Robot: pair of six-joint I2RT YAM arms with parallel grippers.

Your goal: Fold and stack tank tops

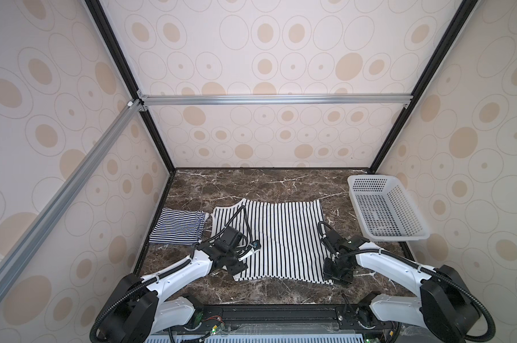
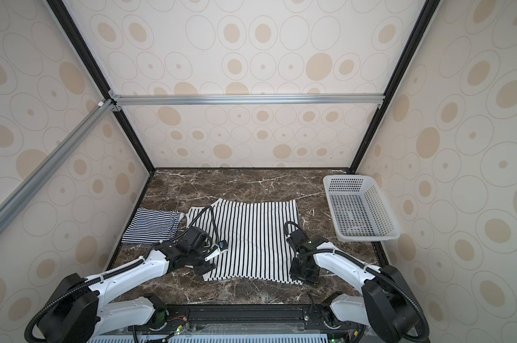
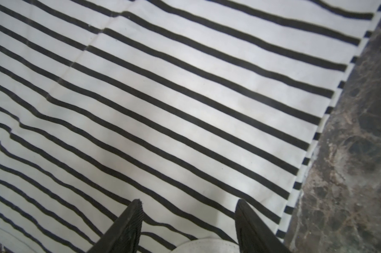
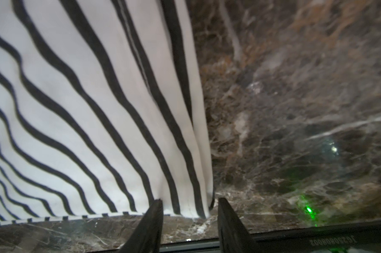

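Observation:
A black-and-white striped tank top (image 1: 281,234) lies spread flat on the brown marble table, with creases and a doubled right edge in the right wrist view. My left gripper hangs over its left part, near the lower edge, fingers apart with striped cloth beneath. My right gripper is at the garment's lower right corner (image 4: 199,206), fingers apart, the cloth corner just beyond the fingertips. A navy-and-white striped folded garment (image 1: 175,225) lies at the far left.
An empty white perforated basket (image 1: 387,205) sits at the back right. The back strip of table (image 2: 241,183) is otherwise clear. The black front rail (image 1: 258,311) runs just below the garment.

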